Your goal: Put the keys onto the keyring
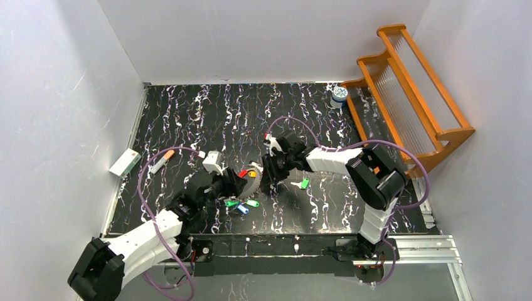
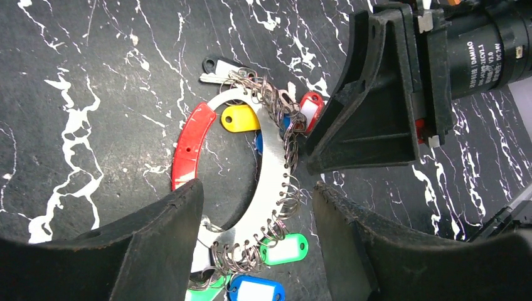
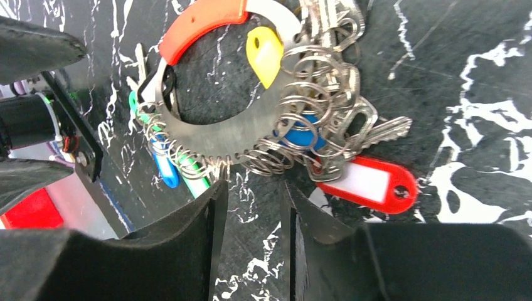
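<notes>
The keyring (image 2: 274, 153) is a flat silver ring with a red grip section, lying on the dark marbled table. Many small wire loops thread its holes, carrying keys and tags: a yellow tag (image 3: 265, 53), a red tag (image 3: 370, 184), a green tag (image 2: 285, 249) and a blue tag (image 2: 256, 289) among them. My left gripper is open above the ring, nothing between its fingers. From the right, my right gripper stands open close to the ring's loops, its fingers empty. A key with a green tag (image 1: 305, 183) lies apart, right of the ring.
An orange-handled object (image 1: 166, 158) and a white box (image 1: 125, 162) are at the left. A wooden rack (image 1: 414, 94) and a round white tub (image 1: 339, 95) stand back right. The rear middle of the table is clear. Both grippers are close together.
</notes>
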